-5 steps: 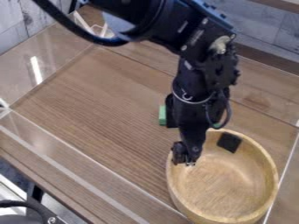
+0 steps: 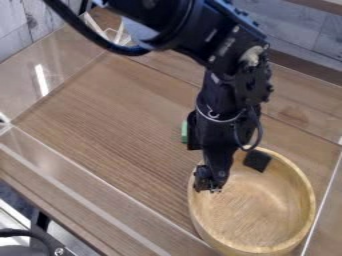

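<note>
My black gripper (image 2: 214, 165) hangs open over the upper left part of a round wooden bowl (image 2: 251, 220), its fingers pointing down near the rim. A small dark block (image 2: 258, 160) lies in the bowl at the upper right, beside the gripper. A small green object (image 2: 186, 132) sits on the table behind the gripper, mostly hidden by it.
The wooden table (image 2: 94, 135) is clear on the left. Its edge runs along the lower left, with dark cables below. A wall stands at the back.
The gripper has shifted very slightly; the bowl and block look almost unchanged.
</note>
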